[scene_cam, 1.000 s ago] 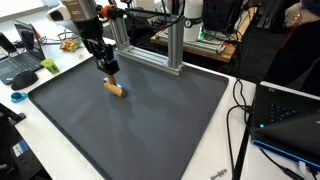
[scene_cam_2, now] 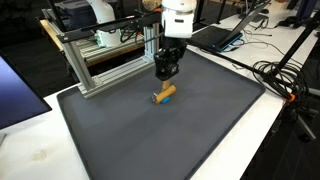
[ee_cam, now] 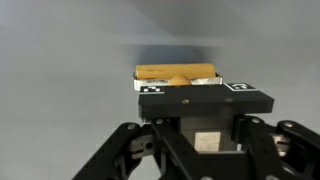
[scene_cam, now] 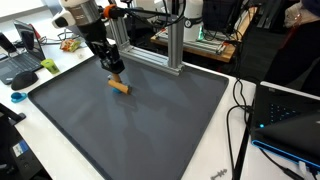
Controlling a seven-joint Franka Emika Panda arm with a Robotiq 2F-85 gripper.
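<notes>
A light wooden mallet-like piece hangs from my gripper (scene_cam: 114,70), its cylindrical head (scene_cam: 119,88) lying crosswise below a short upright handle (scene_cam_2: 165,84). My gripper is shut on that handle. In the wrist view the wooden head (ee_cam: 175,71) runs sideways just beyond the dark fingers (ee_cam: 205,103), with the rounded handle part showing in the middle. A small blue patch (scene_cam_2: 166,101) shows right by the head in the second exterior view; I cannot tell whether it belongs to it. The head is low over the dark board, and whether it touches is unclear.
The grey board (scene_cam: 150,130) is broad and clear around the wooden piece. A metal frame post (scene_cam_2: 150,45) rises at its back edge. Cables (scene_cam: 238,100) and a black case (scene_cam: 285,120) lie beyond its right side.
The grip on the handle looks the same.
</notes>
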